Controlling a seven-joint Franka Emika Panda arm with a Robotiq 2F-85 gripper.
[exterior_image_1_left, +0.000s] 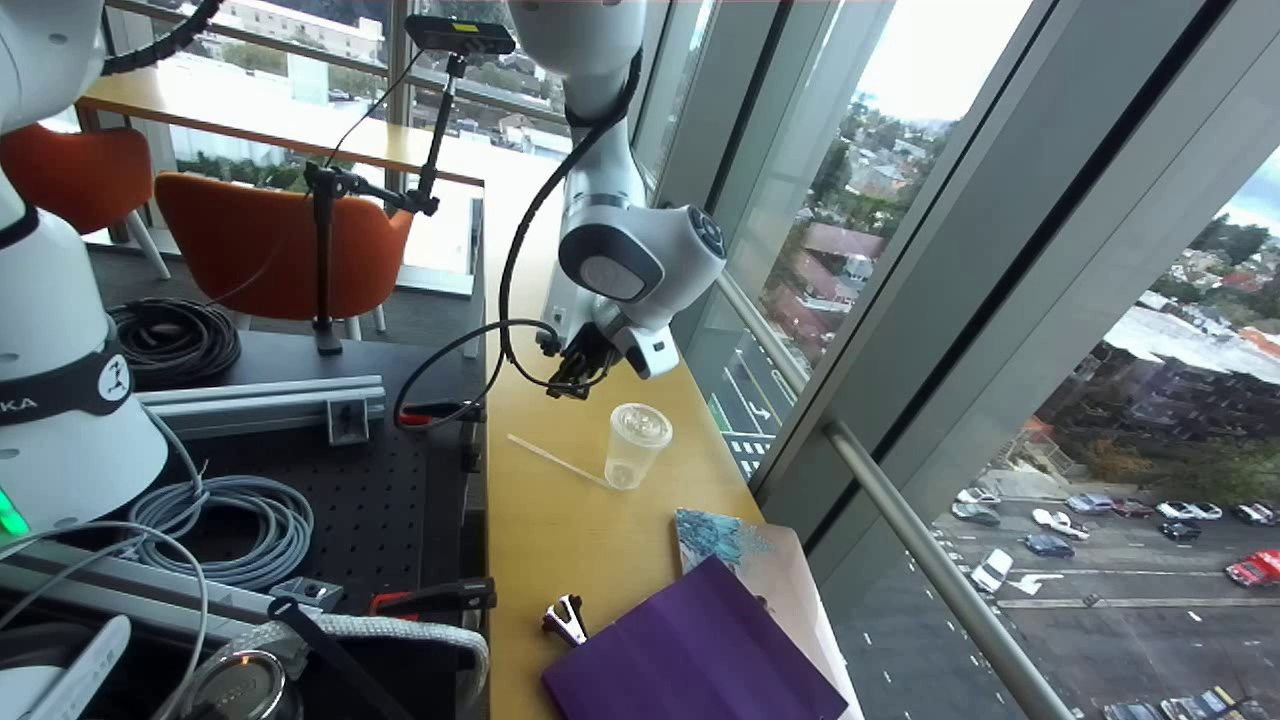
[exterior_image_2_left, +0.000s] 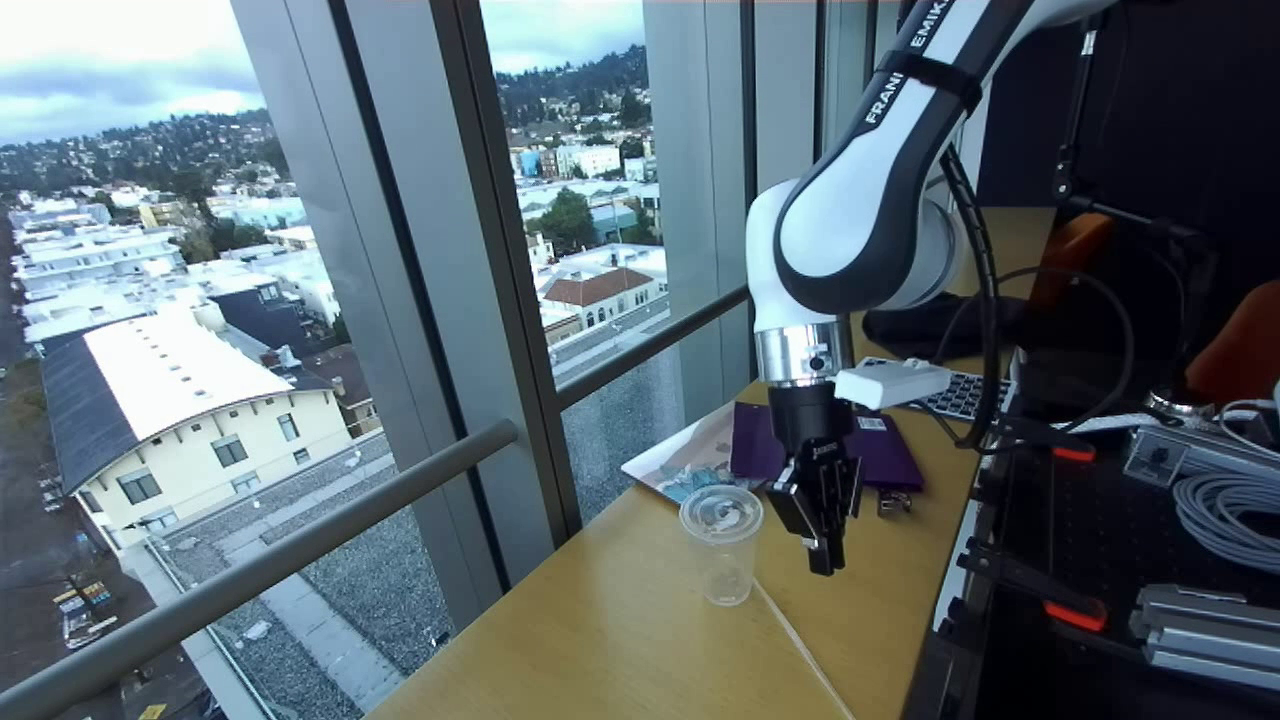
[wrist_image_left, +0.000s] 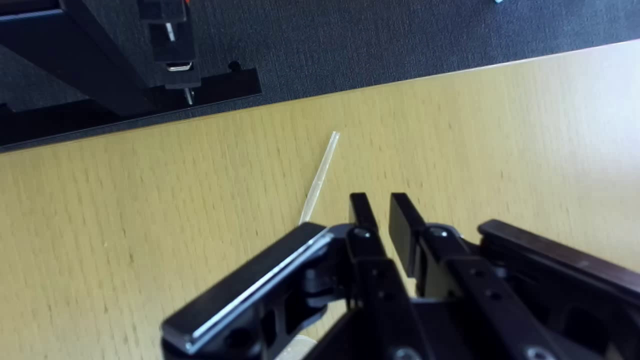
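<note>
A clear plastic cup with a domed lid (exterior_image_1_left: 636, 444) stands upright on the wooden table. Beside its base a thin pale straw (exterior_image_1_left: 558, 462) lies flat; the wrist view shows one end of the straw (wrist_image_left: 319, 179) emerging past my left finger. My gripper is partly open, with a narrow empty gap between its fingertips. It hangs above the table, and in the second exterior view the cup (exterior_image_2_left: 721, 552) is apart from it, to its left. Only a pale sliver, perhaps the cup (wrist_image_left: 298, 347), shows at the wrist view's bottom edge.
A purple folder (exterior_image_1_left: 696, 648) overlaps a printed sheet (exterior_image_1_left: 786, 558) near the window side. A metal clip (exterior_image_1_left: 565, 619) lies by the folder. Windows and a rail (exterior_image_1_left: 948, 576) bound one side, the black workbench (exterior_image_1_left: 396, 516) the other. Bare table surrounds the straw.
</note>
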